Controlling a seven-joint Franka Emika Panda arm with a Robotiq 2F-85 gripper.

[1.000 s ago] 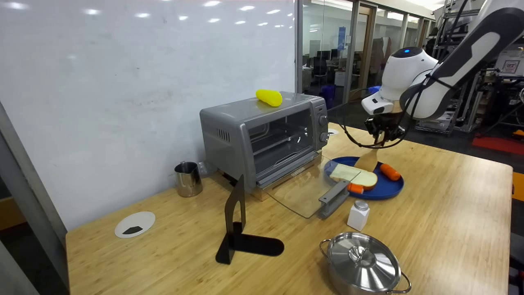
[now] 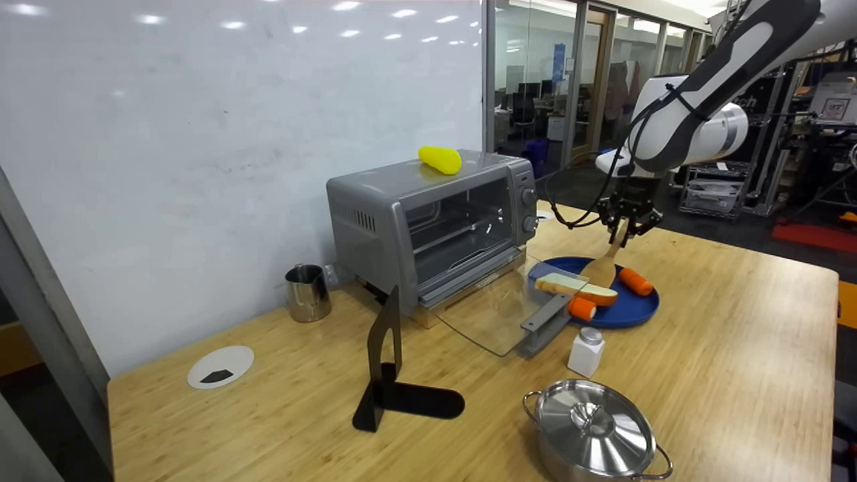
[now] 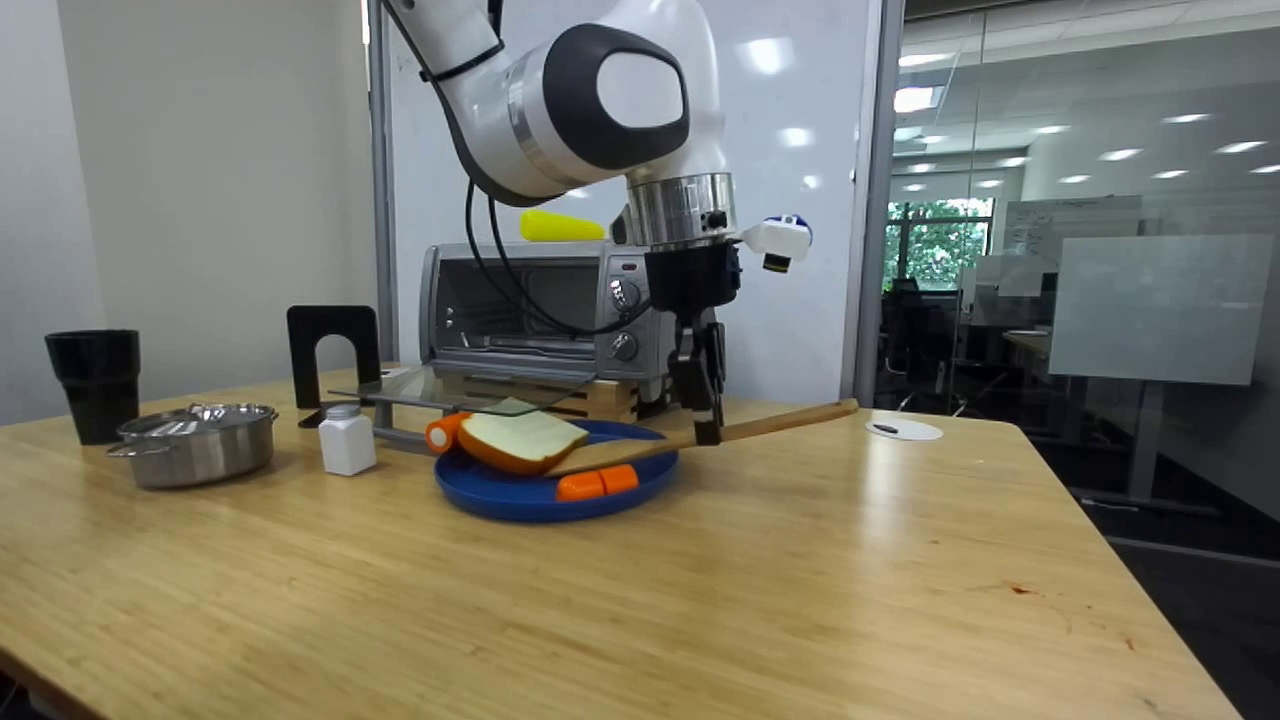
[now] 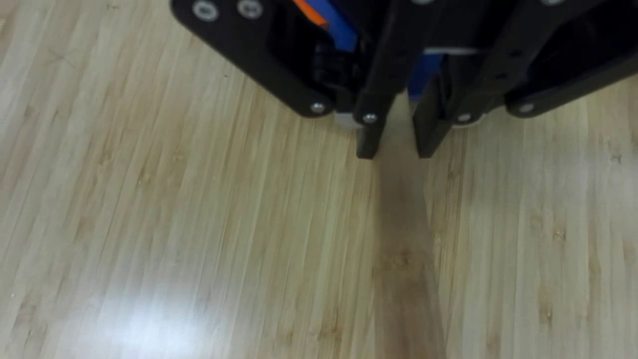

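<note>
A wooden spatula (image 3: 780,421) is pinched by its handle in my gripper, which is shut on it. Its handle (image 4: 406,257) runs toward the bottom of the wrist view. The broad blade (image 2: 600,269) slopes down onto the blue plate (image 2: 637,312), against a slice of bread (image 3: 523,439). In exterior view 2 the bread is tilted, one side raised, and the blade reaches its lower edge; how far it lies beneath is hidden. Orange carrot pieces (image 3: 597,482) rest on the plate, one near the front and another (image 2: 582,308) beside the bread.
The toaster oven (image 2: 369,233) stands open, its glass door (image 2: 490,313) lowered beside the plate. A white shaker (image 2: 586,353), a lidded pot (image 2: 594,430) and a black stand (image 2: 410,399) stand nearby. A yellow object (image 2: 440,159) lies atop the oven. The table's right side is clear.
The arm has shifted and its wrist has turned, with the spatula still held. On the plate, the bread has tilted so its face shows less in exterior view 1; the nearby carrot has shifted slightly.
</note>
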